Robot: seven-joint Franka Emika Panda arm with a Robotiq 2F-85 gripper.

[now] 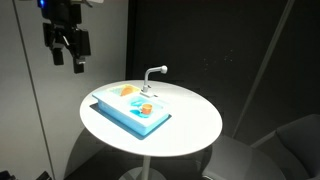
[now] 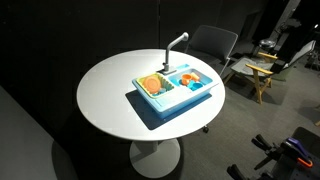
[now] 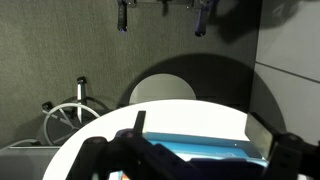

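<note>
A toy sink with white top and light blue sides [image 1: 130,118] sits on a round white table. An upright grey faucet [image 2: 170,52] stands at its edge. Inside one part lies a yellow-orange item [image 2: 152,83], and in the basin is a smaller orange thing [image 2: 188,79] among blue pieces; their exact kinds are too small to tell. My gripper [image 1: 69,62] hangs in the air, above and to the left of the table in exterior view 1. Its fingers are spread wide with nothing between them. In the wrist view the sink [image 3: 205,140] shows partly behind the gripper.
Bare tabletop [image 2: 105,90] surrounds the sink on all sides. Dark chairs [image 2: 212,42] and a wooden-armed chair [image 2: 255,70] stand beyond the table. A pale wall panel [image 1: 20,110] is close to the arm in exterior view 1.
</note>
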